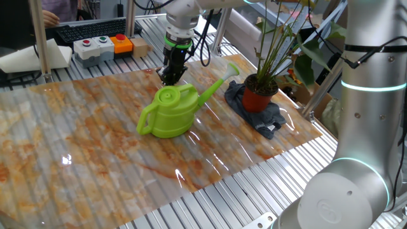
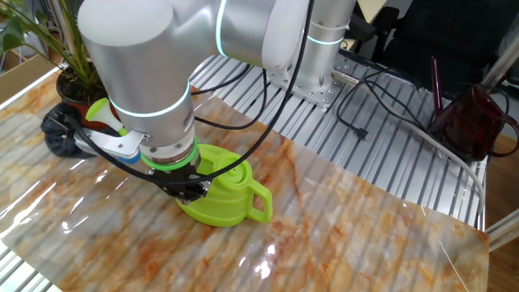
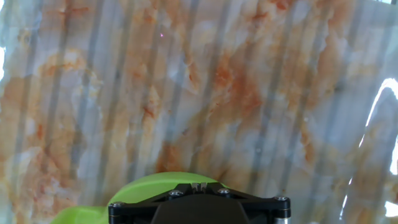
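A lime-green watering can (image 1: 168,113) stands upright on the marbled sheet, its spout pointing toward the potted plant. Just behind the can, from exterior view 1, hangs my gripper (image 1: 170,79), pointing down. Exterior view 2 has the gripper (image 2: 188,195) in front of the can's body (image 2: 223,207), covering part of it; whether they touch I cannot tell. At the bottom of the wrist view the black fingertips (image 3: 195,186) meet, with nothing visible between them. The can's green edge (image 3: 165,181) shows beside and below them.
A potted plant in a reddish-brown pot (image 1: 256,100) sits on a dark cloth (image 1: 270,118) near the spout. Button boxes (image 1: 95,51) line the back edge. A dark red can (image 2: 470,122) stands off the sheet. The sheet's left part (image 1: 57,146) is clear.
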